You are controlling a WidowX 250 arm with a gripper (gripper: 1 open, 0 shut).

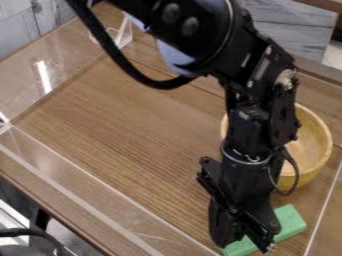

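My black gripper [241,225] is lowered at the bottom right of the camera view, its fingertips down at a flat green block [282,222] on the wooden surface. The fingers look close together; whether anything is between them is hard to see. A yellow bowl [310,150] sits behind the gripper, partly hidden by the arm.
The wooden surface [120,130] is clear to the left and centre. Clear edging runs along its left and front sides. A grey marbled panel [278,25] stands at the back. A dark cable lies at the lower left.
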